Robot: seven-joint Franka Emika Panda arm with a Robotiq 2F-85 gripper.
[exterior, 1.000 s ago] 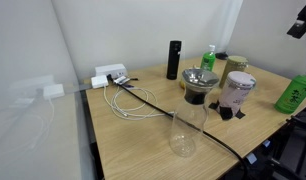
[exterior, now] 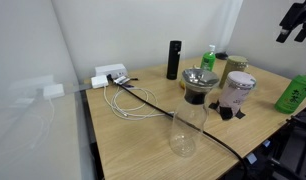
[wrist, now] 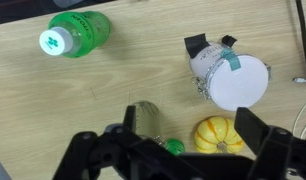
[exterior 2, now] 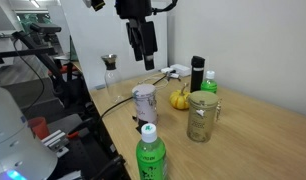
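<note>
My gripper [exterior 2: 144,60] hangs in the air above the table, open, with nothing between its fingers. Below it in the second exterior view stands a pale pink jar [exterior 2: 145,105] with a white lid. A tan canister [exterior 2: 202,117] is to the right of that jar, and a green bottle with a white cap [exterior 2: 151,158] is nearest that camera. From the wrist, the jar's lid [wrist: 239,84] shows at upper right, the white-capped bottle [wrist: 81,35] at upper left, and the canister [wrist: 146,120] lies lower, between the fingers in the picture but well below them.
A small yellow pumpkin [wrist: 218,135] and another green bottle [wrist: 174,146] stand near the canister. A black cylinder [exterior: 174,60], a silver bowl-shaped piece [exterior: 201,76] and a clear glass vessel [exterior: 187,132] also occupy the table. Cables [exterior: 151,101] cross the left part.
At the right edge of the first exterior view, my gripper has shifted slightly left. The objects on the table stay where they were.
</note>
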